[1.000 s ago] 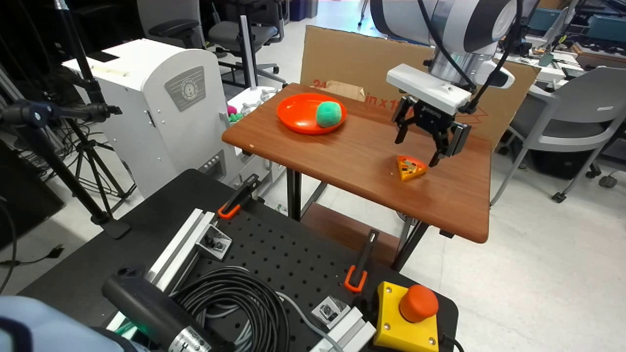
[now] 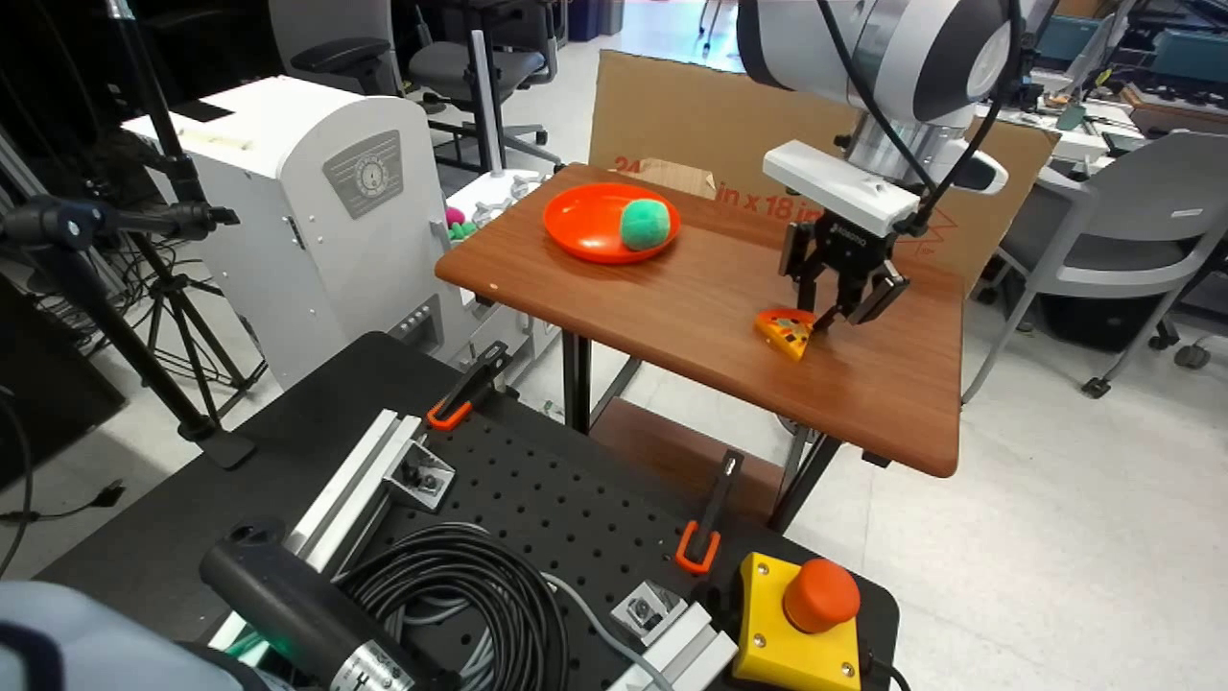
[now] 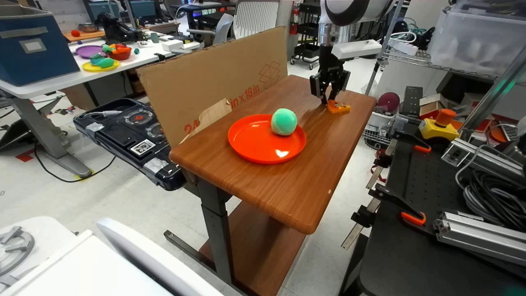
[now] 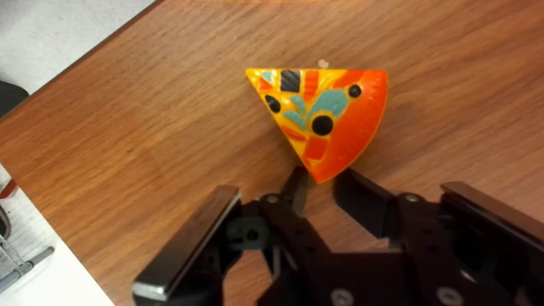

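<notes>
A toy pizza slice (image 4: 326, 117), orange and yellow with black and teal patches, lies on the brown wooden table (image 2: 691, 305) near its front edge. My gripper is low over the table, its fingers (image 4: 357, 191) part open. One corner of the slice points into the gap between the fingertips in the wrist view; whether either finger touches it is unclear. Exterior view 2 has the gripper (image 3: 327, 100) right beside the slice (image 3: 339, 107). A red-orange plate (image 3: 246, 145) bears a green ball (image 3: 284, 121).
A cardboard panel (image 2: 679, 121) stands along the table's back edge. Bare tabletop lies between the plate and my gripper. Opposite the table's front edge is a black bench with clamps (image 2: 708, 518) and a yellow box with a red button (image 2: 794, 645).
My gripper has come down to the table, its fingers drawn closer together. The slice has shifted slightly left in exterior view 1 and turned. Plate and ball have stayed put.
</notes>
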